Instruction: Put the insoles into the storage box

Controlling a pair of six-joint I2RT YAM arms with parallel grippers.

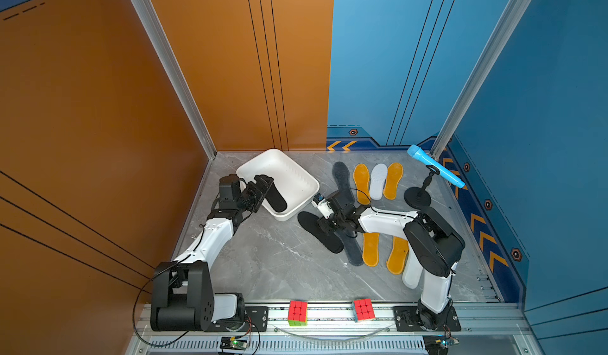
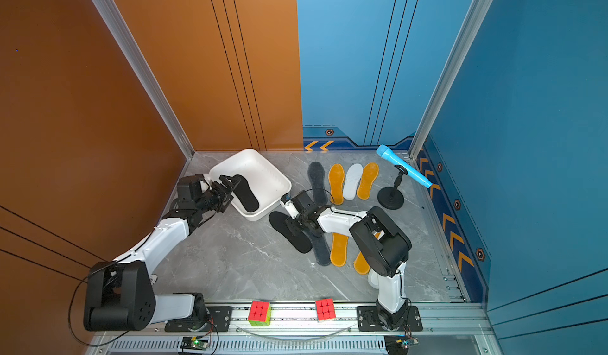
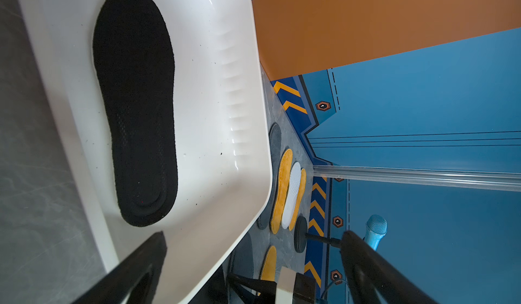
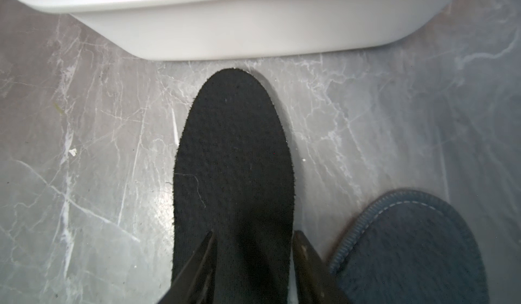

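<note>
A black insole [image 3: 135, 103] lies inside the white storage box [image 1: 297, 180] at the left. My left gripper is open over the box's near edge, nothing between its fingers. Outside, beside the box, a second black insole [image 4: 233, 141] lies on the table, with my right gripper low over it, fingers apart either side of part of it; whether they touch it I cannot tell. Grey insoles [image 4: 412, 249], yellow insoles [image 1: 370, 250] and white insoles [image 1: 377, 180] lie to the right, partly hidden by the right arm.
A blue microphone [image 1: 435, 165] on a black stand [image 1: 416, 198] stands at the right. Two cubes [image 1: 297, 312] [image 1: 363, 309] sit on the front rail. The table's front middle is mostly clear.
</note>
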